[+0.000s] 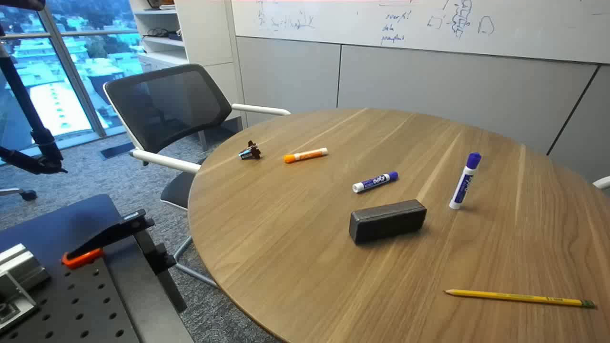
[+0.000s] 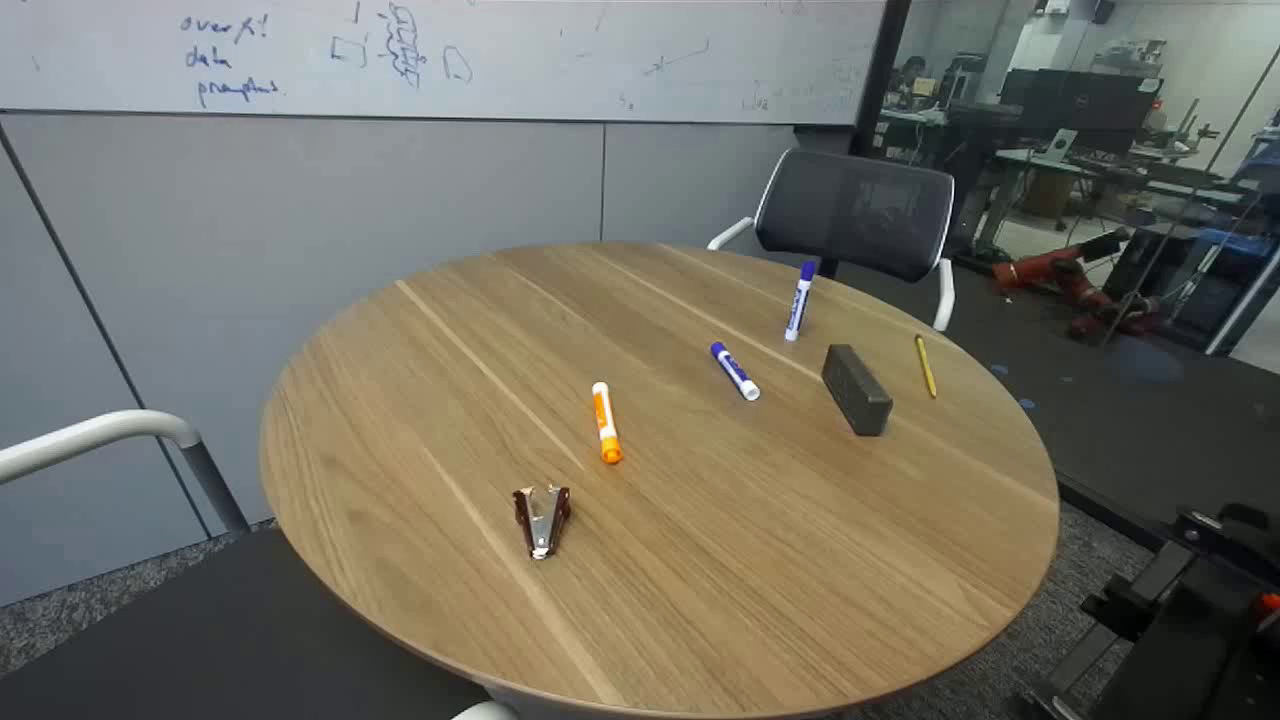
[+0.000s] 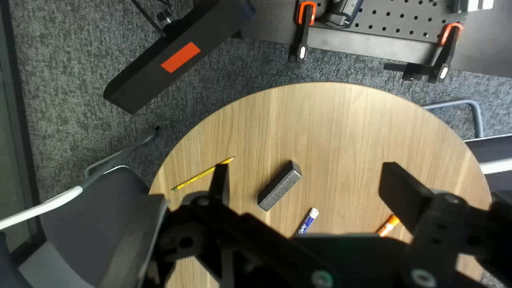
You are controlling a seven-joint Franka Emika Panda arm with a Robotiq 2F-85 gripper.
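High over the round table, my gripper is open, its two black fingers wide apart with nothing held. Below, between the fingers in the wrist view, a dark eraser (image 3: 279, 186) lies on the wood. A blue-capped marker (image 1: 375, 182) lies beside the eraser (image 1: 389, 221), and a second blue marker (image 1: 464, 180) stands upright on its end. Farther off lie an orange marker (image 2: 606, 424) and a brown staple remover (image 2: 542, 521). A yellow pencil (image 1: 520, 297) rests near the table's edge. In the wrist view my gripper hides the upright marker and the staple remover.
Chairs flank the round table (image 2: 720, 576), one black mesh chair (image 1: 171, 103) on one side and another chair (image 2: 858, 210) opposite. A black perforated bench (image 3: 393, 19) with orange-handled clamps stands alongside. Much of the tabletop is bare.
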